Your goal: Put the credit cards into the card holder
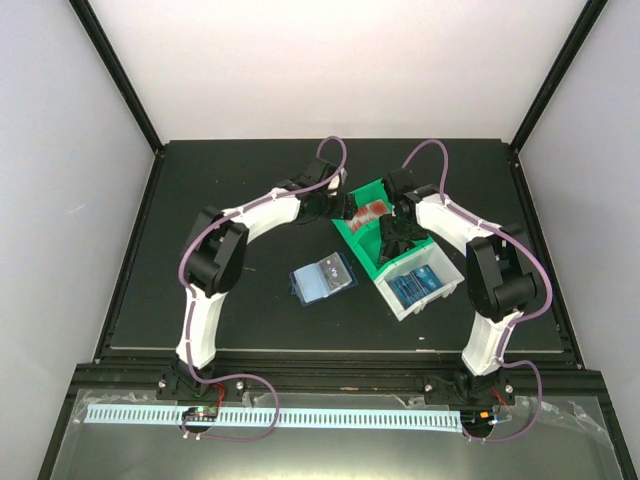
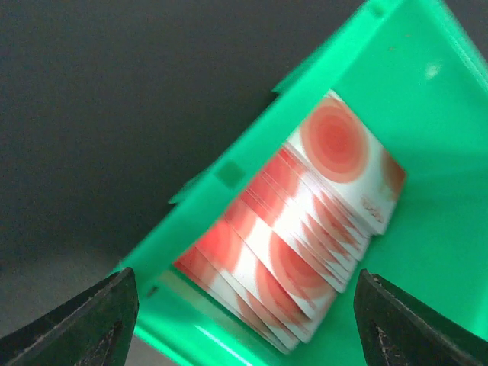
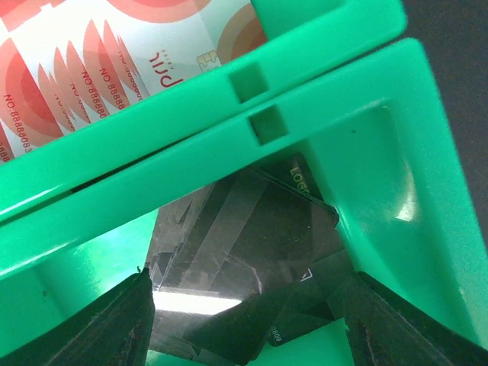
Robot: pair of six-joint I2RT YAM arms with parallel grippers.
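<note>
Red-and-white cards lie fanned out in a green bin. Over that bin's edge my left gripper stands open, its fingers apart and empty. Black cards lie in a loose heap in the adjoining green bin. My right gripper hovers over them, open, a finger to either side of the heap and nothing held. On the table, the card holder lies spread open, a pale sleeve showing and a greyish card-like patch on its right side.
A white bin holding blue cards adjoins the green bins at the front. Bin walls stand close to both grippers. Bare black table surrounds the card holder, with wide room at left.
</note>
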